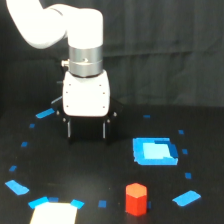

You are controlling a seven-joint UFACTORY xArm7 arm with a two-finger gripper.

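Note:
My gripper points down over the dark table, left of centre. Its thin fingers stand wide apart, with nothing visible between them. To its right lies a small blue tray with a pale, nearly white square patch inside; whether that patch is a separate object is hard to tell. A red block rests near the front edge of the view, clear of both the gripper and the tray.
A cream-coloured object is partly cut off at the bottom left. Flat blue pieces and small blue marks are scattered around the table. Between the gripper and the red block the surface is mostly bare.

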